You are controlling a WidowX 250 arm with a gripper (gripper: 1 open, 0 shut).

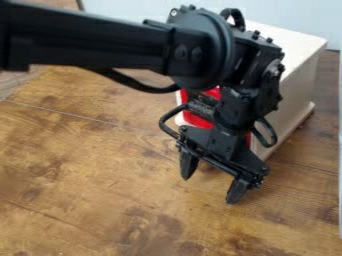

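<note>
My black gripper [211, 178] hangs low over the wooden floor at centre right, its two fingers apart and pointing down, with nothing seen between them. Behind it stands a cream box [293, 105] with a red panel [197, 118] on the side facing the camera, partly hidden by my arm and wrist.
The wooden floor [94, 190] is clear across the left and front. A pale wall [301, 20] runs along the back. My arm reaches in from the upper left, and cables loop around the wrist.
</note>
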